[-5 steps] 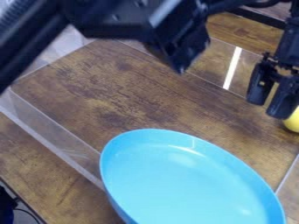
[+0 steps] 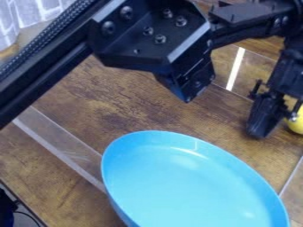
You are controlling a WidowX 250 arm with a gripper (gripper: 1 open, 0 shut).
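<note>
My black gripper is low at the right edge of the view, its fingertips down close to the wooden surface just left of a yellow round object, which is partly hidden behind it and cut off by the frame. The fingers look close together; whether anything is between them is hard to tell from this side. A large blue oval plate lies in the lower middle, below and left of the gripper.
My black arm crosses the top of the view. The wooden surface is bare between arm and plate, with clear strips across it. A white object is at the top left; cables show at the bottom left.
The gripper has moved down and slightly left beside the yellow object, and its fingers appear closer together than a second ago. The plate has not moved.
</note>
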